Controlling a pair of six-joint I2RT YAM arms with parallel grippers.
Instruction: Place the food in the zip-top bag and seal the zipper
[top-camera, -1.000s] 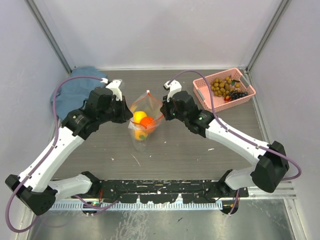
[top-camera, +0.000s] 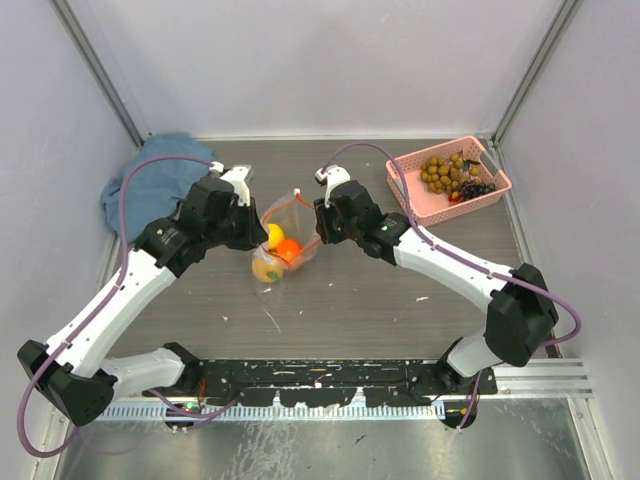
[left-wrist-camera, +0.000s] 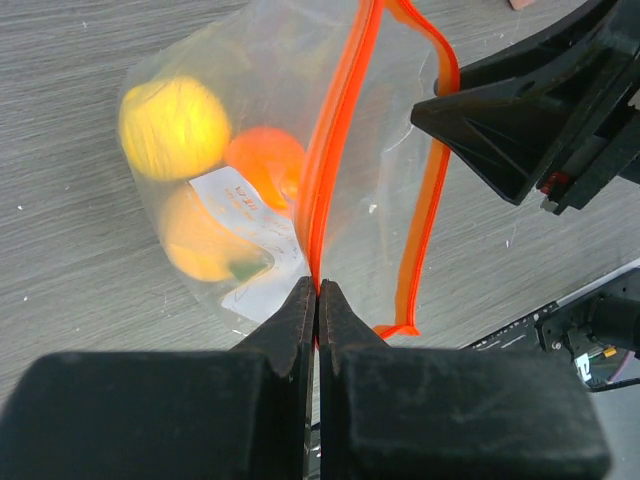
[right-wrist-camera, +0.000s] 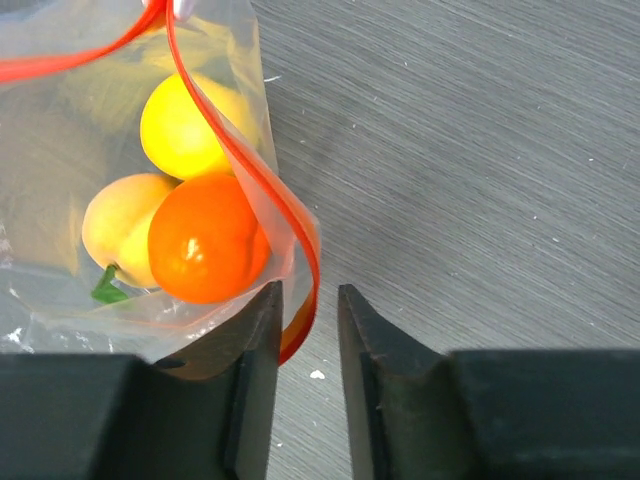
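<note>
Between my grippers stands the clear zip top bag (top-camera: 294, 213), its orange-edged mouth spread apart. Inside lie a yellow fruit (right-wrist-camera: 192, 128), an orange fruit (right-wrist-camera: 208, 238) and a pale orange one (right-wrist-camera: 125, 228) with a green piece beside it. At one side of the mouth, my left gripper is shut on the orange rim (left-wrist-camera: 335, 120). My right gripper is partly open at the opposite side. There, the rim's edge (right-wrist-camera: 303, 325) shows in the gap by the left-hand finger, not clamped.
A pink basket (top-camera: 440, 208) with grapes stands at the back right. On the back left lies a blue cloth (top-camera: 150, 190). Bare table (top-camera: 400, 315) surrounds the bag, mainly in front and to the right.
Over the last second my right gripper moved left and the bag's mouth grew narrower. The left arm drew in slightly. The fruit stayed in the bag.
</note>
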